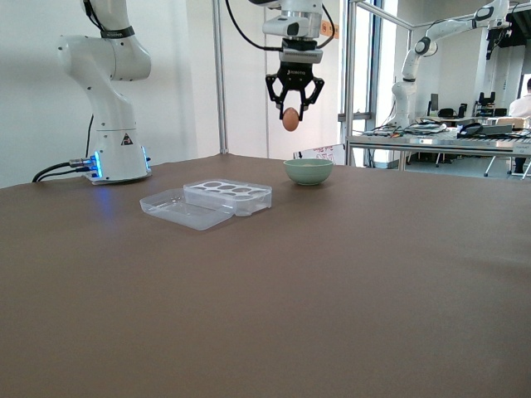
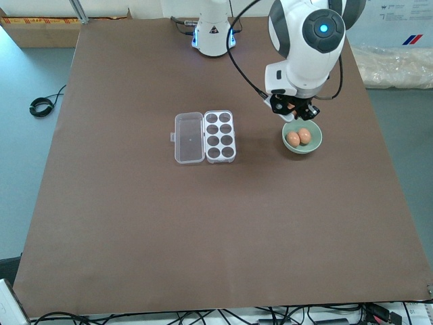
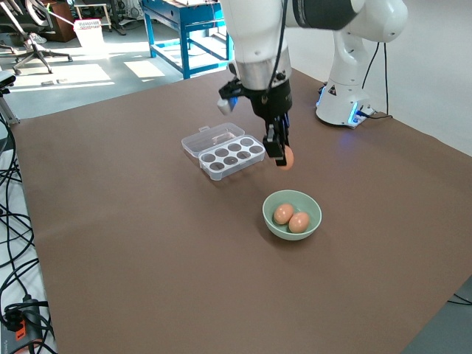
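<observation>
My gripper (image 1: 291, 98) is shut on a brown egg (image 1: 290, 119), which hangs in the air near the green bowl (image 1: 308, 172); in the right view the held egg (image 3: 287, 158) is partly behind the fingers. The bowl (image 3: 270, 223) on the table holds two more eggs (image 2: 293, 139). Beside it stands a clear plastic egg box (image 2: 220, 136) with its lid (image 2: 189, 138) open; its round slots look empty. In the left view my gripper (image 2: 298, 112) is just above the bowl's back rim and hides the held egg.
The brown table (image 2: 169, 230) is mostly clear. My own white arm's base (image 1: 120, 157) stands at the back with cables. Cables run along one table edge (image 3: 22, 251). Another arm (image 1: 405, 99) is on a distant bench.
</observation>
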